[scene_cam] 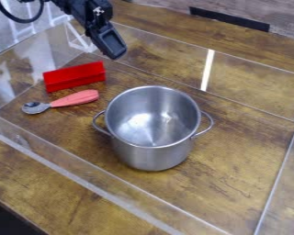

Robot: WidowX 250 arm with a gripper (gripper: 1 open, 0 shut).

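Observation:
My black gripper (106, 41) hangs at the top left, raised above and behind a red block (73, 77); whether its fingers are open is hard to make out. Just in front of the block lies an ice-cream scoop or spoon with a pink handle (73, 99) and a metal head. A large steel pot (152, 144) with two loop handles stands upright at the centre of the wooden table.
The wooden table (235, 174) is clear to the right of and behind the pot. Transparent panels or edges run along the left, front and right. A dark board (235, 20) stands at the back.

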